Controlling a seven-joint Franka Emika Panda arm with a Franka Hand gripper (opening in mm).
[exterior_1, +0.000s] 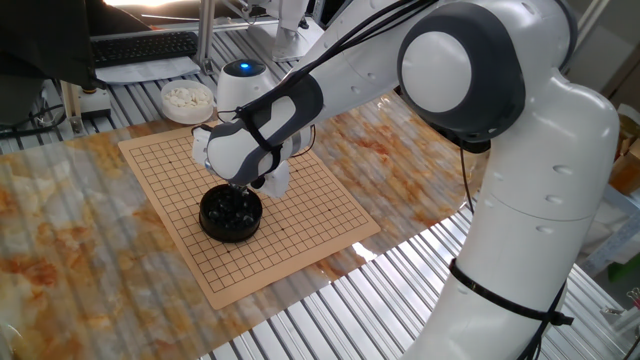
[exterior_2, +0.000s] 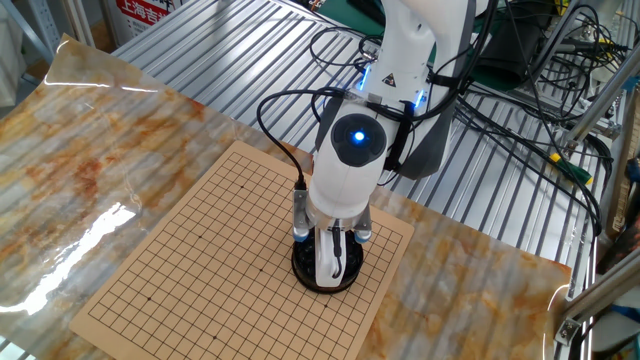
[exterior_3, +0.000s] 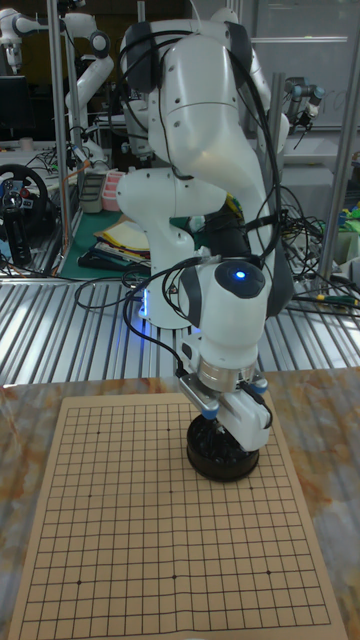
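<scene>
A round black bowl (exterior_1: 230, 228) with dark, glossy pieces inside stands on the tan grid board (exterior_1: 325, 215). In exterior view 1 my gripper (exterior_1: 240, 192) points down into the bowl near its far side. The third exterior view has the hand directly above the same bowl (exterior_3: 222, 466), covering part of its opening. From exterior view 2 the white hand also hides much of the black bowl (exterior_2: 345, 285). My fingertips are too dark and covered to show whether the fingers are apart or hold a piece.
A white bowl of white pieces (exterior_1: 188, 100) stands just beyond the board's far edge. Behind it are a keyboard (exterior_1: 145, 48) and metal posts. Most of the grid board is bare, and the marbled mat (exterior_1: 70, 240) left of it is clear.
</scene>
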